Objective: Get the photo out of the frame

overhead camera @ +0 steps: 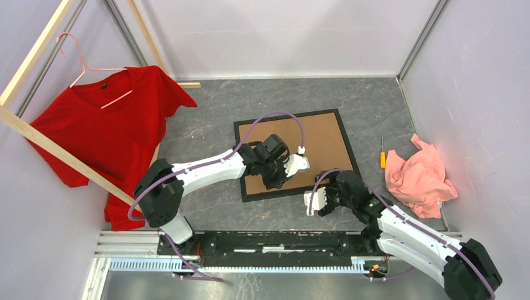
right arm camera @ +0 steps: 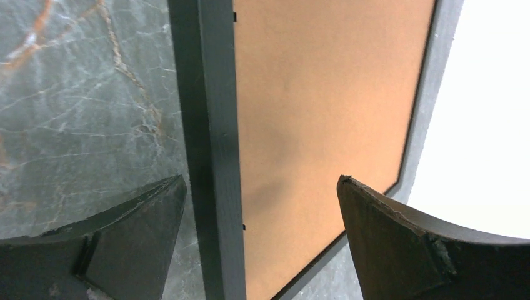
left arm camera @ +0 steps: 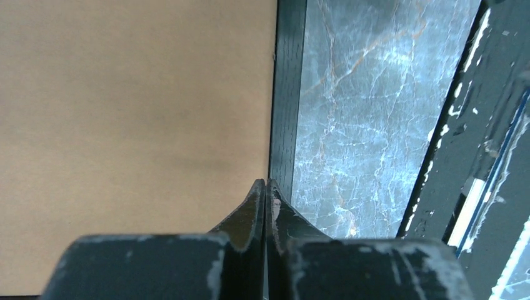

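Note:
The picture frame (overhead camera: 319, 113) lies on the grey floor, black-edged, with its brown backing (overhead camera: 325, 144) facing up; no photo shows. In the left wrist view, my left gripper is over the backing's edge beside the black frame bar (left arm camera: 286, 94). Its fingertips meet, and nothing shows between them. My right gripper is open at the frame's near right part. The black bar (right arm camera: 222, 125) appears in the gap between its fingers, and I cannot tell whether they touch it.
A screwdriver (overhead camera: 382, 159) with a yellow handle and a pink cloth (overhead camera: 420, 178) lie to the right. The red shirt (overhead camera: 119, 119) hangs from a wooden rack at the left. Bare floor (overhead camera: 269, 94) stretches behind the frame.

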